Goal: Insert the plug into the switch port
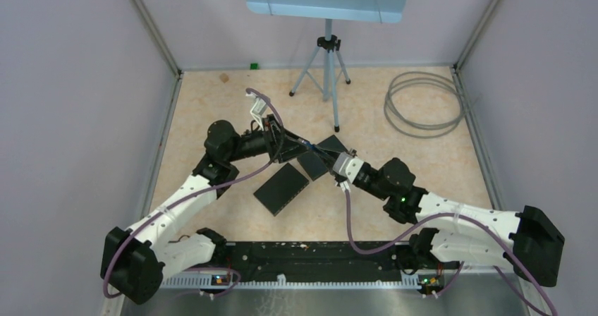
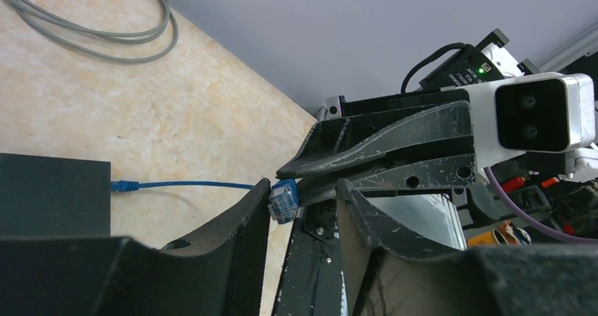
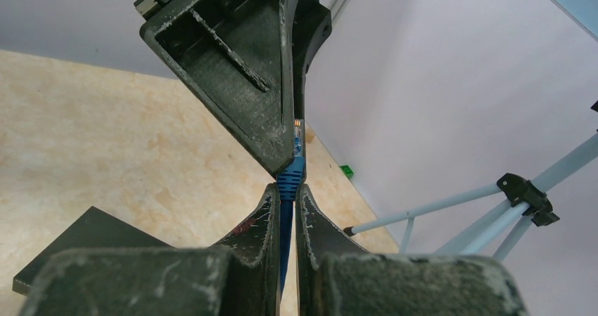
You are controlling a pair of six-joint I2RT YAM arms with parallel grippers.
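My right gripper is shut on the blue cable just behind the plug's ribbed boot [image 3: 290, 178]. Beyond the boot shows the clear plug [image 3: 298, 138], its gold contacts outward. In the left wrist view that plug [image 2: 284, 203] sits between the fingers of my left gripper. It lies close to the left finger [image 2: 250, 231], while a gap separates it from the other finger [image 2: 352, 224], so the left gripper is part open. Two dark flat boxes lie on the table, a nearer one [image 1: 281, 189] and a farther one [image 1: 310, 164], partly hidden beneath the grippers.
A blue cable [image 2: 190, 183] runs from the side of one dark box. At the back stands a tripod [image 1: 328, 76], and a grey coiled cable [image 1: 423, 127] lies at the back right. Table around the boxes is mostly free.
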